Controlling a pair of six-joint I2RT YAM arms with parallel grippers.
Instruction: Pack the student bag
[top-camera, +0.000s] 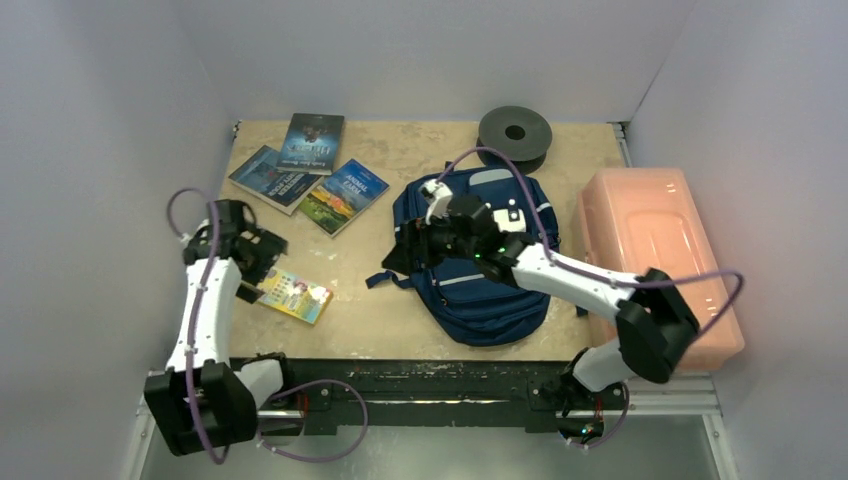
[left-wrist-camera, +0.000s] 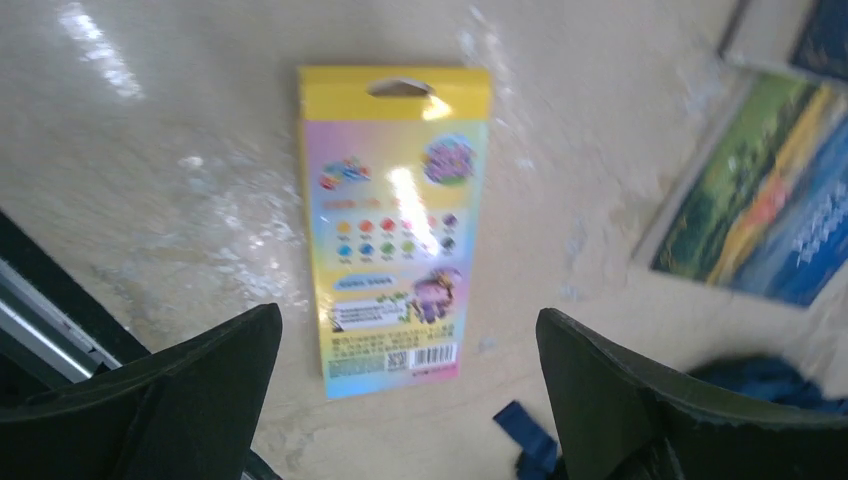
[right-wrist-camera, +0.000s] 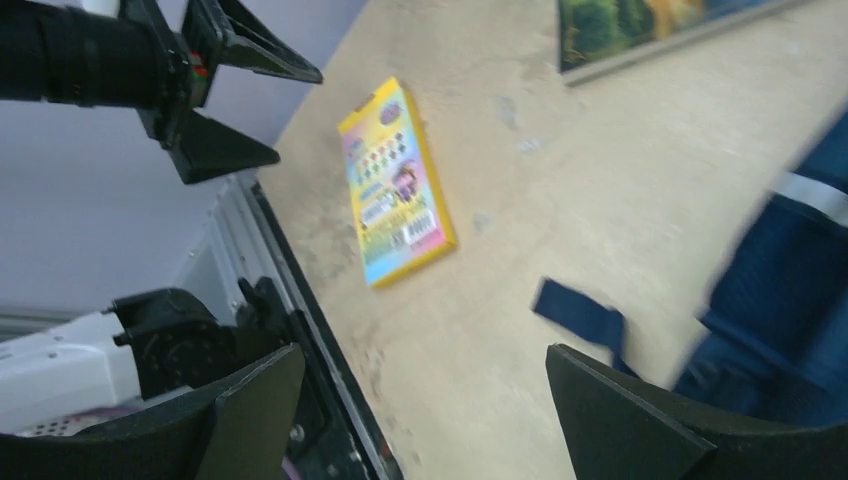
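Note:
A blue student bag (top-camera: 490, 305) lies flat on the right half of the table, one strap reaching left. The yellow-edged colour box (left-wrist-camera: 395, 240) rests on the table at the front left, between the spread fingers in the left wrist view but well below them. My left gripper (top-camera: 262, 265) is open above the far left end of that box, holding nothing. Over the bag's left edge, my right gripper (top-camera: 403, 250) stands open and empty. Three books are at the back left: a dark one (top-camera: 311, 143), a blue-grey one (top-camera: 268, 180) and a green-and-blue one (top-camera: 345, 196).
A dark grey spool (top-camera: 515, 135) stands behind the bag. To the right, an upturned pink bin (top-camera: 655, 230) takes up the table's edge. Bare tabletop (top-camera: 350, 280) shows between the colour box and the bag. Walls close in on the left, back and right.

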